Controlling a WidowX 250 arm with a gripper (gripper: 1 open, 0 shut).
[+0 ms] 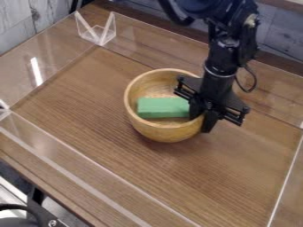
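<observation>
A yellow-tan bowl (155,129) sits near the middle of the wooden table, holding a green block (162,107). The black gripper (199,110) is lowered at the bowl's right rim, its fingertips by the right end of the block. The fingers overlap the rim and are dark, so their opening and what is between them cannot be made out.
The wooden table (83,160) is clear to the left, front and right. A clear plastic piece (97,28) stands at the back left. A wall runs along the back, and a dark cable lies at the bottom left edge.
</observation>
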